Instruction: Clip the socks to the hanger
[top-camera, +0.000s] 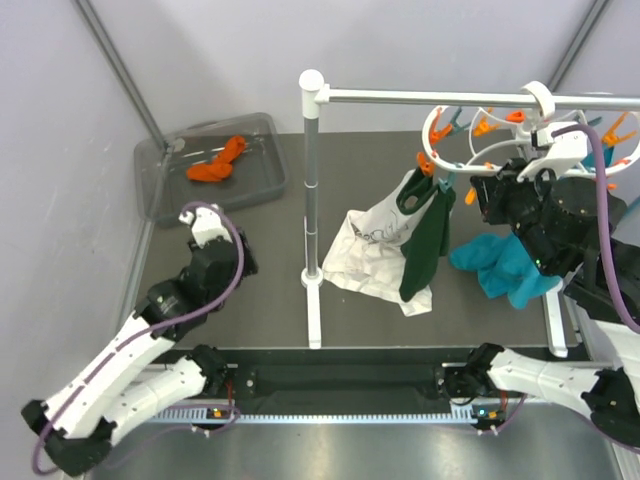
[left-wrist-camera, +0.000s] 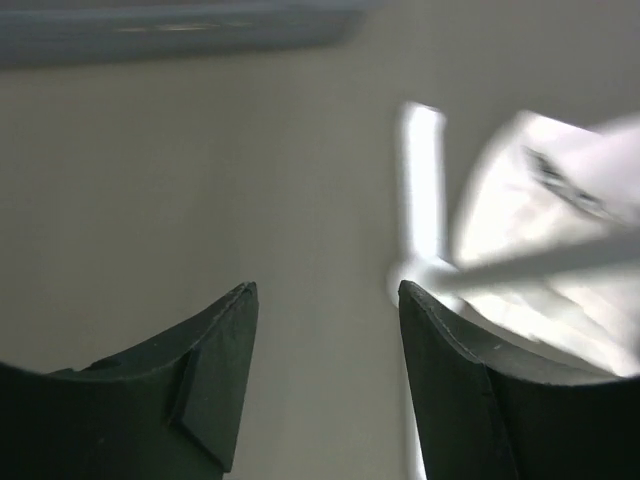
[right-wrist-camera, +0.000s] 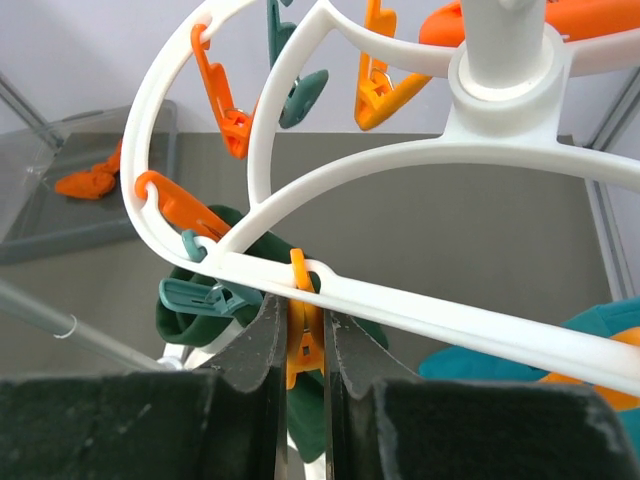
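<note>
Orange socks (top-camera: 215, 163) lie in the grey bin (top-camera: 263, 187) at the back left. From the white round hanger (top-camera: 436, 160) hangs a dark green sock (top-camera: 428, 247). My right gripper is shut on a yellow-orange clip (right-wrist-camera: 303, 330) at the hanger's edge, with the green sock behind it. My left gripper stands open with nothing between its fingers, over bare floor left of the stand's post. How firmly each sock is clipped cannot be told.
The stand's grey post (top-camera: 311, 190) rises between my left arm and the hanging socks. A horizontal bar (top-camera: 430, 96) carries the hanger. Other orange and teal clips, among them an orange clip (right-wrist-camera: 222, 98), ring it. Bare floor lies in front of the bin.
</note>
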